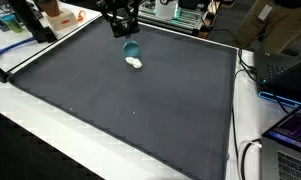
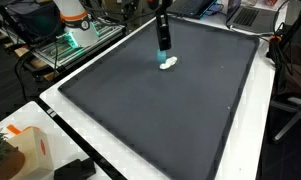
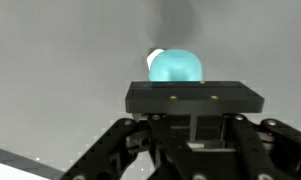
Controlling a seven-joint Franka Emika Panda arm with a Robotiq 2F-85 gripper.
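A rounded teal object (image 1: 131, 49) hangs under my gripper (image 2: 164, 44), which is shut on it. In the wrist view the teal object (image 3: 176, 66) sticks out past the black fingers (image 3: 195, 97), which hide the part of it between them. A small white object (image 1: 135, 63) lies on the grey board right below. The same white object (image 2: 169, 63) shows in exterior view 2 just beside the teal one, and only a sliver of it is visible from the wrist. Whether the two touch I cannot tell.
The grey board (image 1: 140, 105) is clear over most of its surface. Laptops (image 1: 280, 85) stand along the right side. Cables and bottles crowd the far left corner, and an orange-and-white item (image 2: 32, 150) sits near the left front in exterior view 2.
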